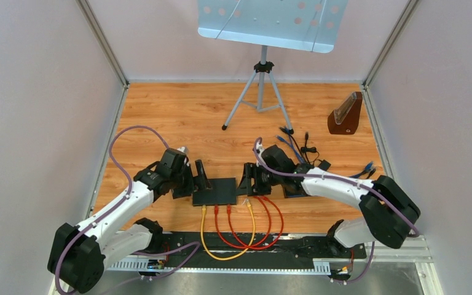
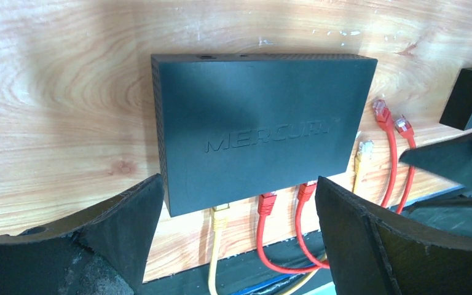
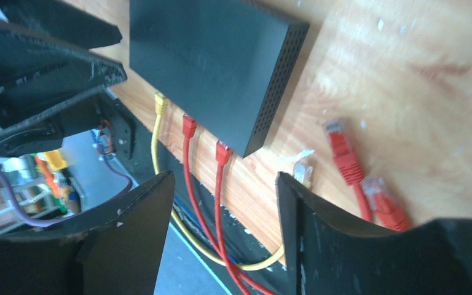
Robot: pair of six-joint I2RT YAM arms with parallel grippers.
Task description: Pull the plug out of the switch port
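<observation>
The black switch box (image 1: 214,192) lies flat on the wooden table, between my two grippers. Three plugs sit at its front edge: a yellow plug (image 2: 220,212), a red plug (image 2: 267,201) and another red plug (image 2: 306,189). Past its right end lie loose ends: two red plugs (image 3: 344,157) and one yellow plug (image 3: 303,172). My left gripper is open near the box's left part, nothing between its fingers. To the right of the box, over the loose ends, my right gripper has its fingers apart and holds nothing.
A second dark box (image 1: 295,192) lies partly under the right arm. Behind it are dark and blue cables (image 1: 292,144), a metronome (image 1: 345,114) and a stand's tripod (image 1: 261,89). Open table lies behind the switch.
</observation>
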